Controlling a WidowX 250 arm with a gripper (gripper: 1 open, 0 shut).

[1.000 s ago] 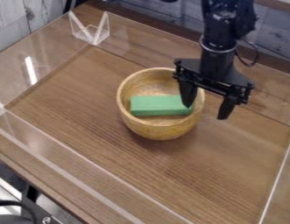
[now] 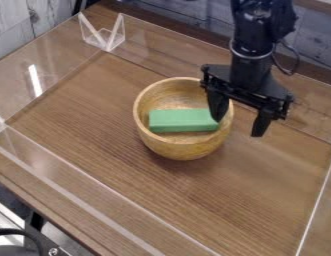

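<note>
My black gripper [image 2: 240, 114] hangs open over the right rim of a wooden bowl [image 2: 181, 147], its two fingers spread, one above the bowl and the other outside it to the right. A green rectangular block [image 2: 177, 121] lies inside the bowl, left of the gripper, with nothing visible held between the fingers.
The wooden table [image 2: 141, 207] is largely clear to the left, front and right. A clear plastic V-shaped piece [image 2: 104, 34] stands at the back left. Dark cables show at the lower left edge.
The gripper has shifted very slightly; the bowl and green block appear unmoved.
</note>
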